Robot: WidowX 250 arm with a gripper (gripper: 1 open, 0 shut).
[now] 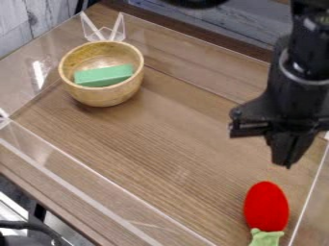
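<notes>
A black robot gripper (276, 144) reaches in from the top right, over the right part of the wooden table. Its fingertips point down, and whether they are shut is hard to make out. Below it, at the lower right, lies a red rounded object (266, 207) with a light green part at its bottom end. At the upper left a wooden bowl (114, 94) holds a green block (103, 75).
The middle and lower left of the wooden table (141, 163) are bare. The table's edges show at the top and lower left, with dark cables at the bottom left corner.
</notes>
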